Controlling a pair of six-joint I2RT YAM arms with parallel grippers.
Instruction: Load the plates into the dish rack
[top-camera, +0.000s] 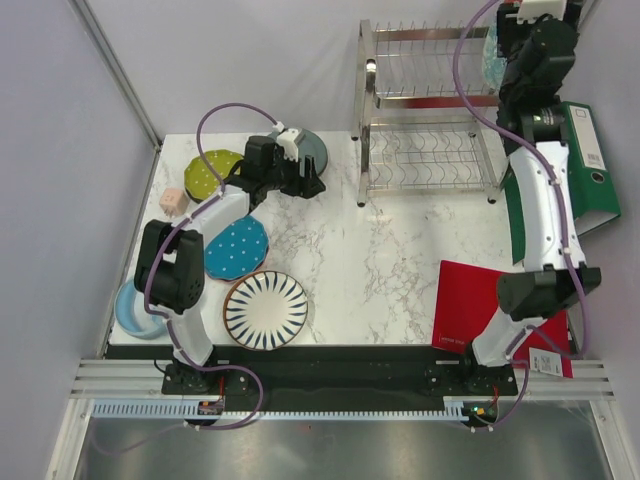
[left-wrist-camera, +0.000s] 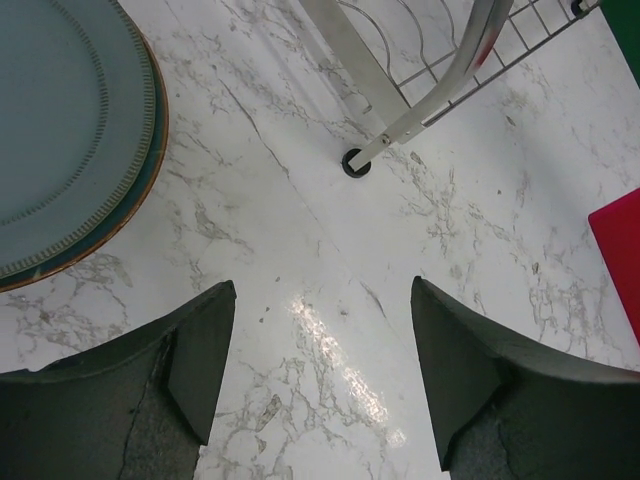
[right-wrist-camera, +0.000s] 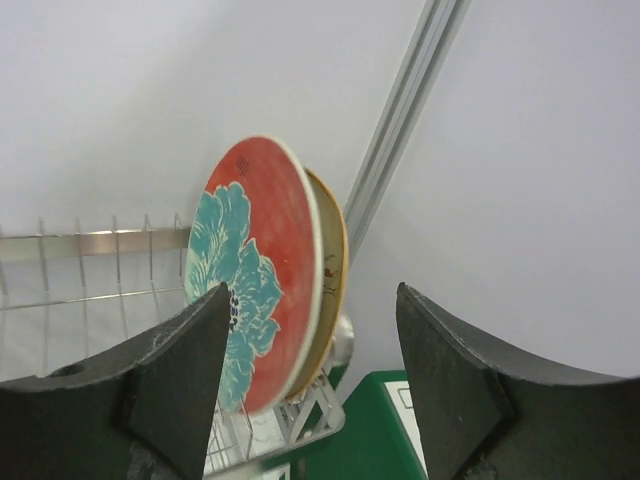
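Observation:
Two plates stand on edge at the right end of the rack's upper tier: a red one with a teal flower (right-wrist-camera: 290, 270) and a yellowish one (right-wrist-camera: 336, 250) behind it. My right gripper is open in front of them, with both fingers clear of the plates. The two-tier metal dish rack (top-camera: 372, 100) stands at the back, its lower tier empty. Above the table, my left gripper is open and empty. Next to it lie grey-blue stacked plates (left-wrist-camera: 60, 150). A yellow plate (top-camera: 205, 172), blue dotted plate (top-camera: 238, 248) and blue-striped plate (top-camera: 265, 312) lie at left.
A green binder (top-camera: 585, 170) stands right of the rack, close to my right arm. A red folder (top-camera: 470, 300) lies front right. Light blue headphones (top-camera: 130, 308) and a pink block (top-camera: 173, 202) sit at the left edge. The table's middle is clear.

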